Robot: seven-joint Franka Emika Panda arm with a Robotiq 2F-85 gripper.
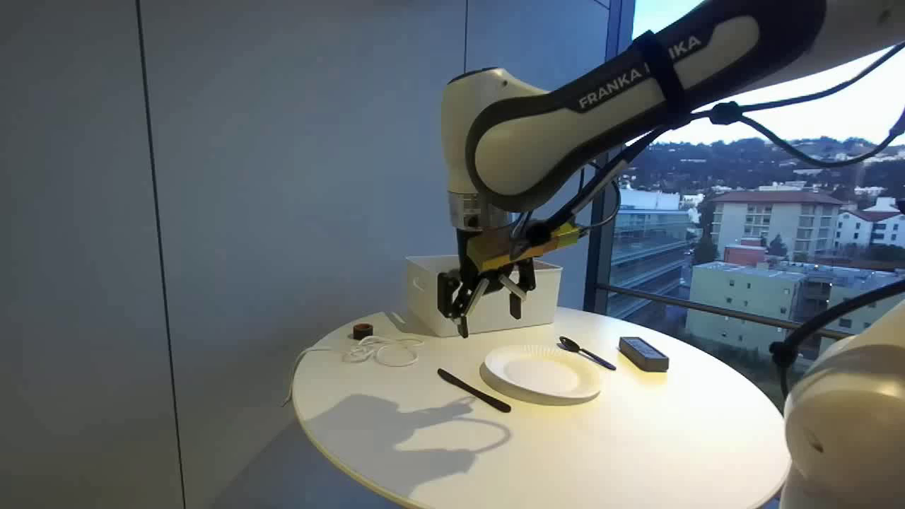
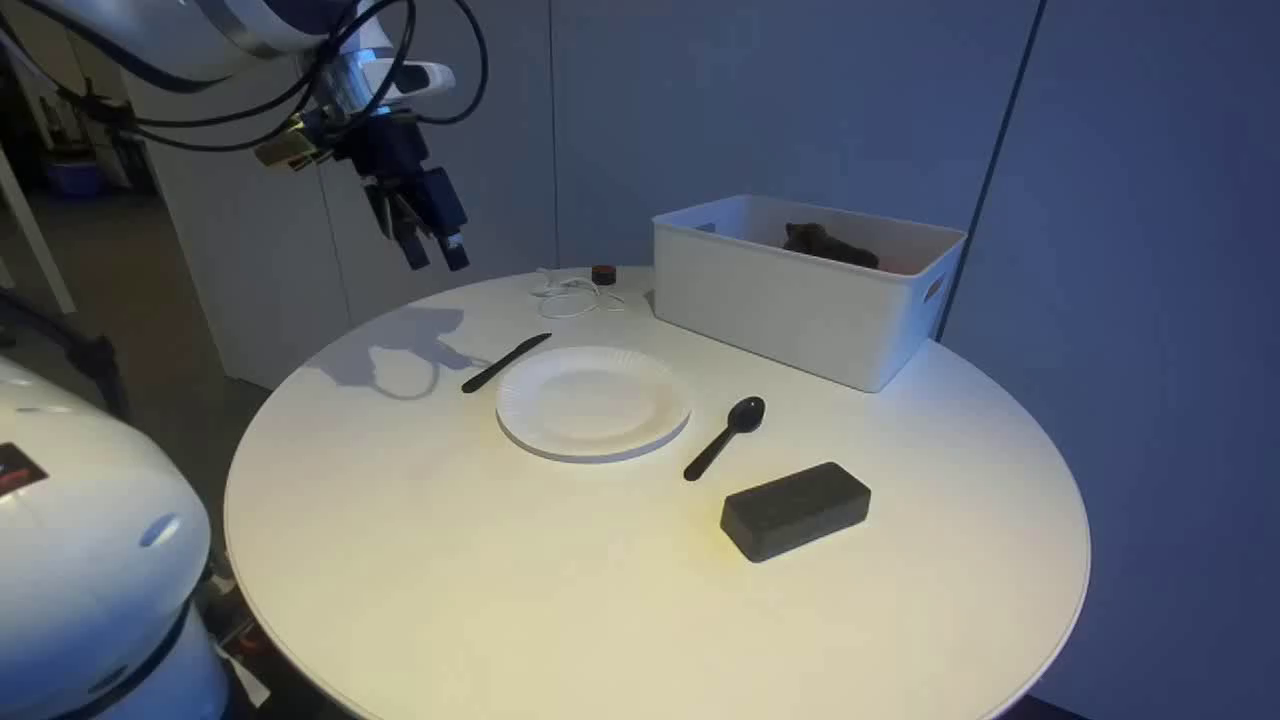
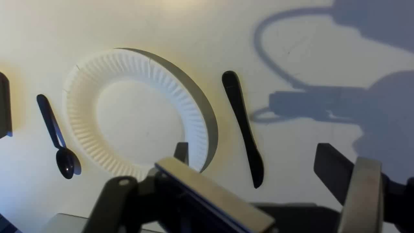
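Note:
My gripper [image 1: 489, 315] hangs well above the table, pointing down, with its fingers spread and nothing between them. In the wrist view the fingers [image 3: 330, 169] stand wide apart, and the black plastic knife [image 3: 242, 124] lies far below, seen through the gap. A white paper plate [image 3: 139, 116] with a fluted rim rests on the table beside the knife. On the plate's other side lies a black plastic spoon [image 2: 727, 434]. Past the spoon is a dark grey rectangular block [image 2: 795, 510], only its edge showing in the wrist view.
A white box [image 2: 768, 300] holding a dark item [image 2: 828, 245] stands at the table's edge by the wall. Near it are a coiled white cable [image 1: 392, 352] and a small dark roll [image 1: 362, 331]. The round table [image 2: 480, 576] has much bare surface.

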